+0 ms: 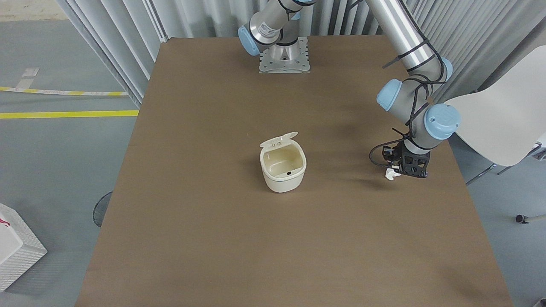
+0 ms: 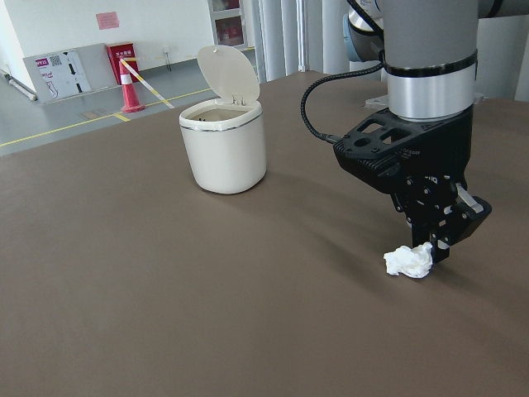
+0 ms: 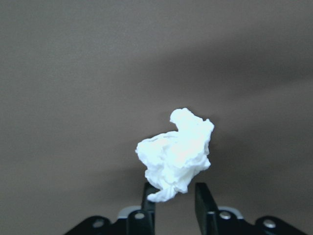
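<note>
A crumpled white tissue (image 3: 176,152) lies on the brown table beside the tips of my black gripper, in the wrist view just beyond the fingertips and overlapping the left one. The fingers show a narrow gap; whether they hold any of the tissue I cannot tell. In the left view the tissue (image 2: 407,260) is at the gripper's tips, low on the table. A white bin (image 1: 282,174) with its lid raised stands at the table's middle, left of my gripper (image 1: 399,171) in the front view; in the left view the bin (image 2: 221,153) stands behind.
The brown table (image 1: 286,240) is clear apart from the bin and tissue. The arm's base (image 1: 284,64) stands at the back edge. A white chair (image 1: 501,107) sits just off the right edge.
</note>
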